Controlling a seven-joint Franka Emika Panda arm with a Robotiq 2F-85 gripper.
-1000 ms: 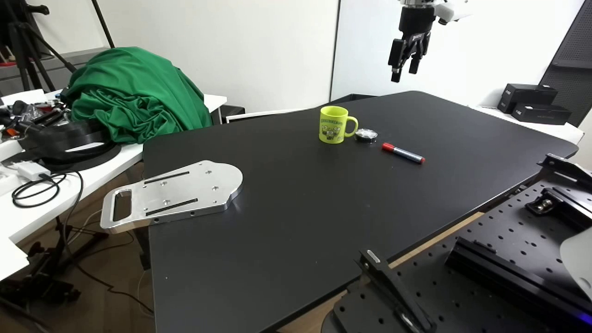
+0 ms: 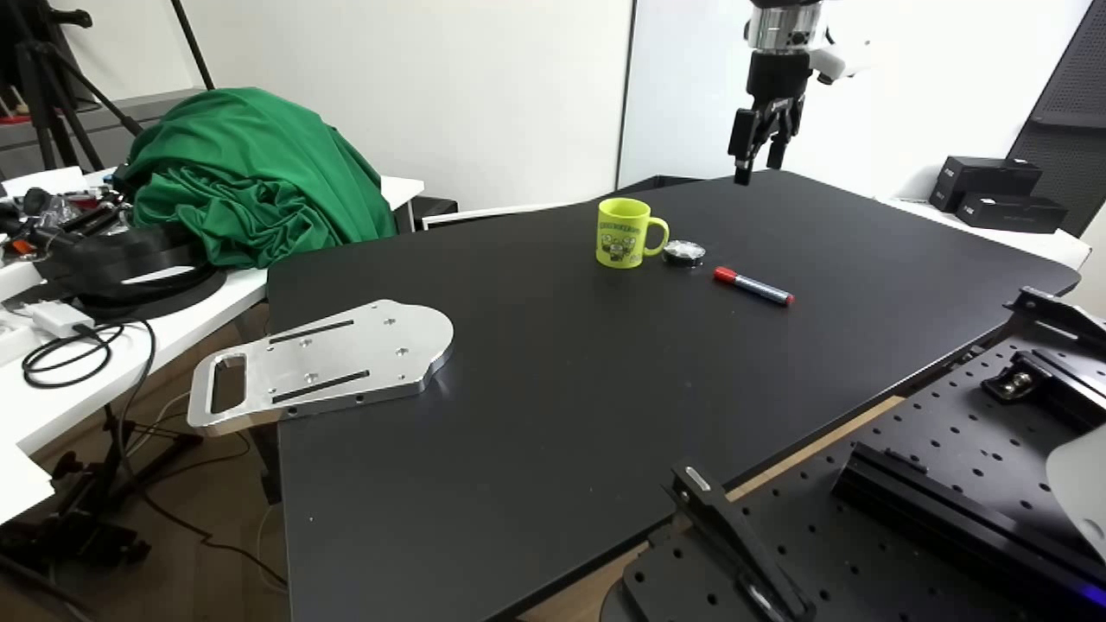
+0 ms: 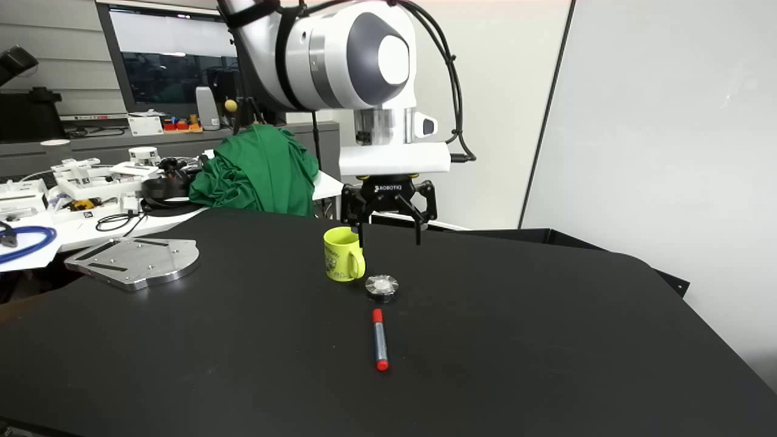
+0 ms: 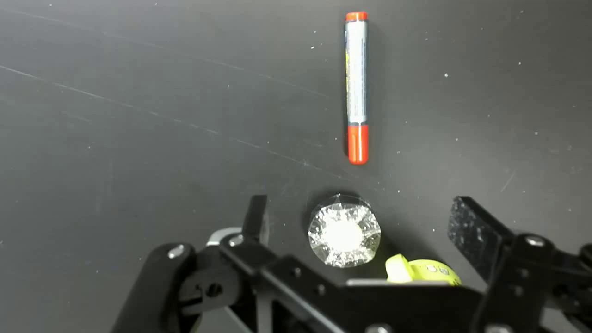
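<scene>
My gripper (image 3: 390,243) stands open above the far part of the table, its fingers apart and nothing between them. A round black item with a clear, shiny top (image 4: 344,232) lies on the table below; the wrist view shows it between the two fingertips in line of sight. Close beside it is an upright yellow-green mug (image 2: 623,234), its handle toward the round item. In the wrist view the gripper body covers most of the mug (image 4: 430,271). A marker with red ends and a grey barrel (image 4: 356,77) lies flat on the nearer side of the round item.
A silver metal plate with a handle slot (image 2: 352,352) rests on the left table edge, partly overhanging. Green cloth (image 2: 259,176) is heaped on a side bench. Black boxes (image 2: 985,187) stand beyond the far right edge. Much of the black tabletop (image 2: 539,415) is bare.
The gripper has come down toward the table and stays open. Mug, round item and marker have not moved.
</scene>
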